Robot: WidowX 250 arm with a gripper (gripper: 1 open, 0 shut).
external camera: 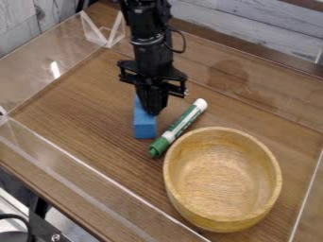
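The black arm reaches down from the top centre, its gripper (147, 102) low over a blue block (145, 126). The upper part of the block is hidden by the gripper; whether the fingers touch it or are open cannot be told. A green cylinder with a white far end lies diagonally to the right of the block. A large tan oval bowl (220, 218) sits at the front right.
The wooden table (70, 132) is clear on the left and at the back right. A pale border runs along its edges. A black cable shows in the bottom left corner.
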